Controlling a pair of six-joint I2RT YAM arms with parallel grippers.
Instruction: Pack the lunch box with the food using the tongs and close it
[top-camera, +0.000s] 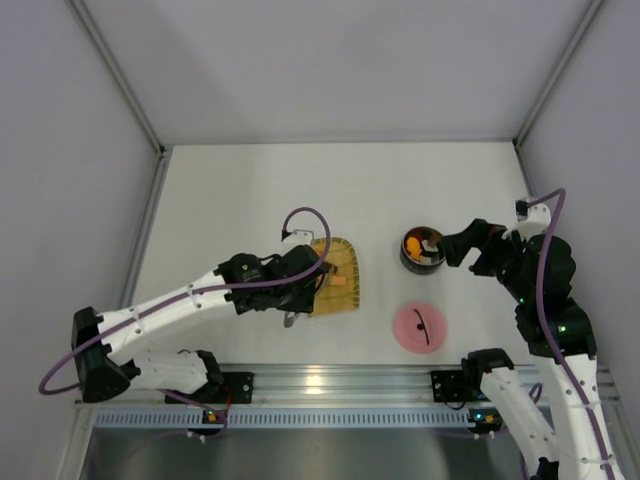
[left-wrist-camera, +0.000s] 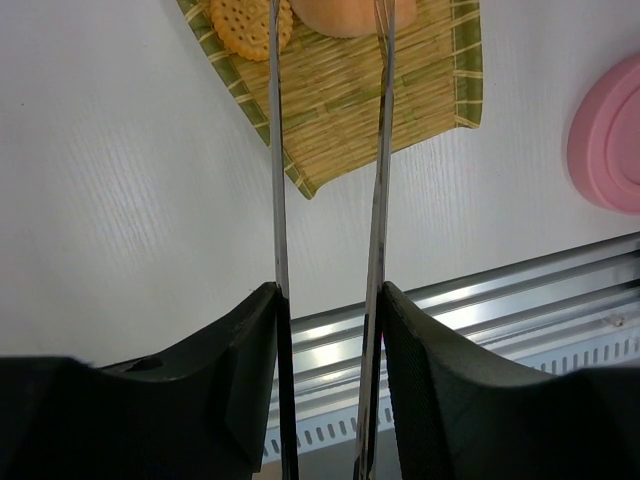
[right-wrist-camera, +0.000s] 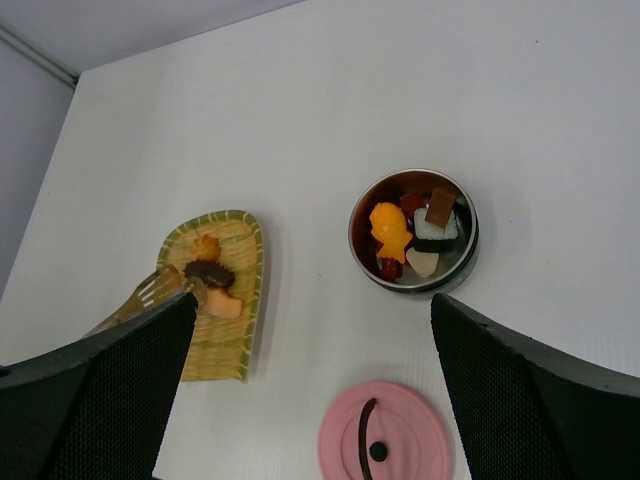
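Within the round steel lunch box (right-wrist-camera: 362, 258) sit a yellow-orange piece (right-wrist-camera: 388, 220), red pieces, a white heart-shaped piece, a white-and-black block (right-wrist-camera: 434, 230) and a brown piece. Beside it lies a pink round lid (right-wrist-camera: 337, 440) with a dark handle. The woven mat (left-wrist-camera: 345, 145) carries a round cracker (left-wrist-camera: 238, 28), a peach-coloured piece (left-wrist-camera: 335, 18), a dark brown piece (right-wrist-camera: 209, 273) and an orange piece (right-wrist-camera: 206, 248). My left gripper is part open over these, holding metal tongs with their long thin arms apart. My right gripper (top-camera: 463, 245) hangs open beside the lunch box, empty.
White table (top-camera: 220, 200) lies bare behind the mat and lunch box. A metal rail (top-camera: 340, 378) runs along the front edge. Grey walls close in the sides and back.
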